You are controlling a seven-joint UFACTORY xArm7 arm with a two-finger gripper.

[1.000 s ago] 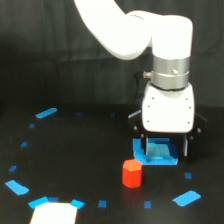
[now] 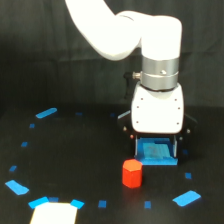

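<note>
A white arm comes down from the top of the camera view, with my gripper (image 2: 157,138) hanging over a blue open box (image 2: 144,161). The white hand covers the back of the box, and dark parts show on both sides of the hand. The fingertips are too dark and hidden to tell whether they are apart or what may be between them. In front of the box and a little to its left, a red block (image 2: 132,174) stands on the black surface, apart from the gripper.
Blue tape pieces mark the black table, including one at right (image 2: 187,198) and another at left (image 2: 17,187). A pale, square-looking object (image 2: 53,213) is cut off by the bottom edge. The left and middle of the table are largely clear.
The hand has shifted slightly left above the blue box. The red block and the box appear to be in the same places.
</note>
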